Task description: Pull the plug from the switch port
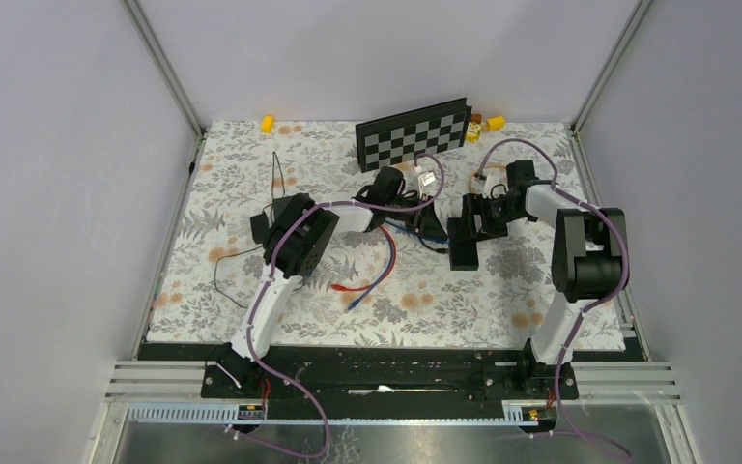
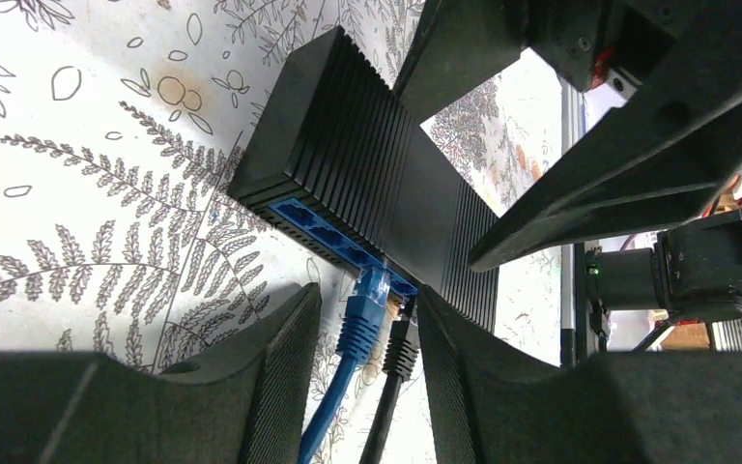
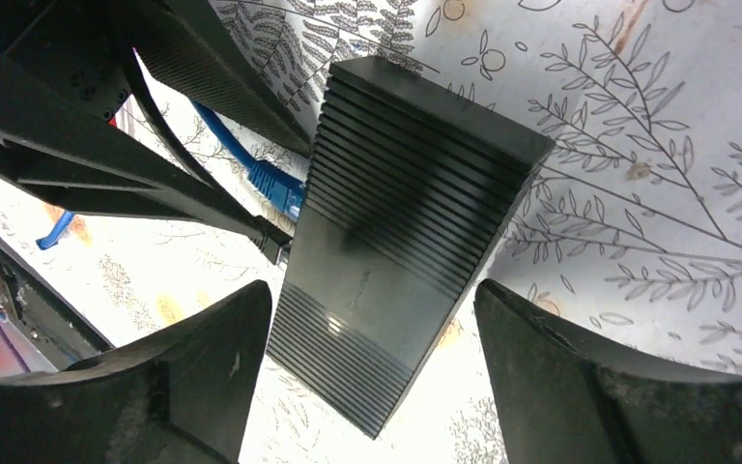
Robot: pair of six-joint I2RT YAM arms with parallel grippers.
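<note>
The black ribbed switch (image 1: 463,253) lies at the right of the mat's middle. In the left wrist view its blue port row holds a clear blue-booted plug (image 2: 367,304), and a black cable (image 2: 398,358) runs beside it. My left gripper is at the plug end, its fingertips either side of the cables; whether it grips is hard to see. My right gripper is over the switch (image 3: 386,232), fingers apart along its two long sides. In its view the left gripper's dark fingers reach the switch's cable side.
A checkered board (image 1: 406,140) stands at the back, with yellow blocks (image 1: 496,123) beside it. Red and blue loose cables (image 1: 353,288) lie left of the switch, and a dark adapter (image 1: 259,228) with thin wire farther left. The front of the mat is fairly clear.
</note>
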